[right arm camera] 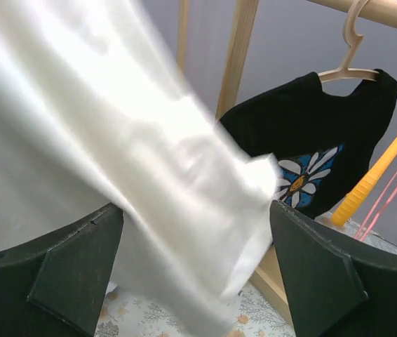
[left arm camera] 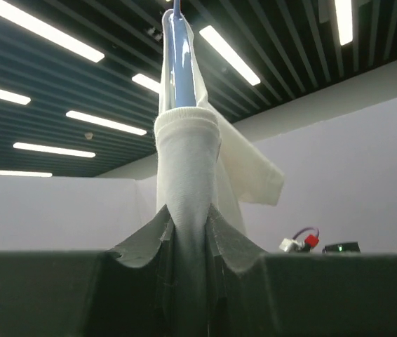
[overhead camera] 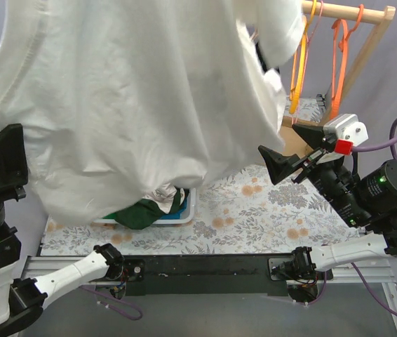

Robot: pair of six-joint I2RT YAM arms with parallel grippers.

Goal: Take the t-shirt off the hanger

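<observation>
The white t-shirt (overhead camera: pixel 128 105) hangs large and close across the top view. In the left wrist view a blue hanger (left arm camera: pixel 182 63) runs up inside the collar of the shirt (left arm camera: pixel 191 147), and my left gripper is shut on the cloth just below. From above, that gripper (overhead camera: pixel 22 165) shows only in part at the left edge. My right gripper (overhead camera: pixel 286 144) stands open to the right of the hem. In the right wrist view, blurred shirt cloth (right arm camera: pixel 149 189) passes in front of or between the open fingers; which, I cannot tell.
A light basket (overhead camera: pixel 190 210) with green cloth (overhead camera: pixel 139 214) stands on the floral table cover (overhead camera: pixel 233 217), partly hidden. Orange hangers (overhead camera: pixel 340 63) and a yellow hanger (overhead camera: pixel 299 70) hang from the wooden rail (overhead camera: pixel 353 12). A black shirt (right arm camera: pixel 311 133) hangs behind.
</observation>
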